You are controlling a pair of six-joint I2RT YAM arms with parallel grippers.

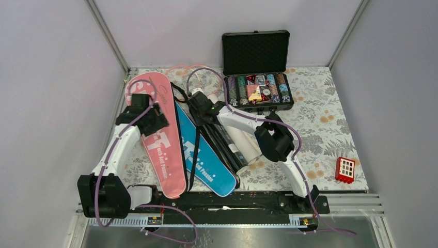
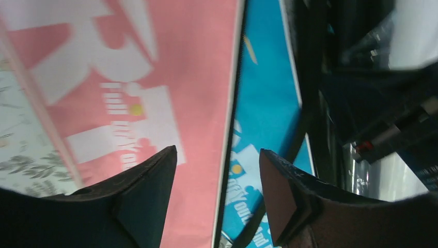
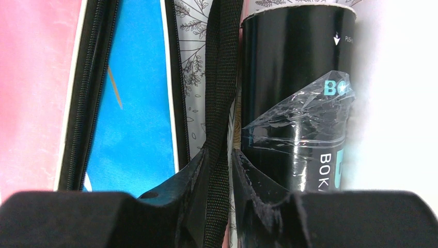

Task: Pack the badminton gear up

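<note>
A pink badminton bag (image 1: 165,139) lies flat, overlapping a blue badminton bag (image 1: 206,165). Over the pink bag is my left gripper, blurred in the top view; its fingers are apart, empty, above the boundary of the two bags. My right gripper is over the black items to the right of the blue bag. Its fingers stand narrowly apart, and a black strap (image 3: 219,103) runs through the gap between them. Two orange-rimmed rackets (image 1: 181,66) lie at the back, partly hidden by the right arm.
Beside the strap lie a black tube (image 3: 294,62) with torn clear film and a white roll (image 1: 245,143). An open case of poker chips (image 1: 258,92) stands at the back. A red box (image 1: 345,170) sits far right, with bare cloth around it.
</note>
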